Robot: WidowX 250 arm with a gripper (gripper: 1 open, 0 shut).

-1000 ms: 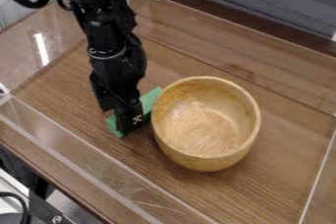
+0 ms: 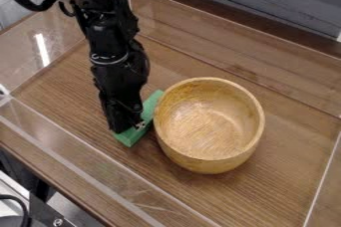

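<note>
The black robot arm reaches down from the top left, its gripper [image 2: 131, 126] low over a green object [image 2: 144, 116] lying on the wooden table beside a large tan bowl [image 2: 208, 121]. The gripper looks shut, with its fingertips on or just over the green object; whether any of it is between the fingers cannot be seen clearly. The green object sits close against the bowl's left side, partly hidden by the gripper.
The wooden table [image 2: 266, 52] is clear behind and to the right of the bowl. A cable [image 2: 14, 203] shows at the lower left corner, beyond the table's edge.
The gripper has moved lower onto the green object over the last second. The bowl has barely moved.
</note>
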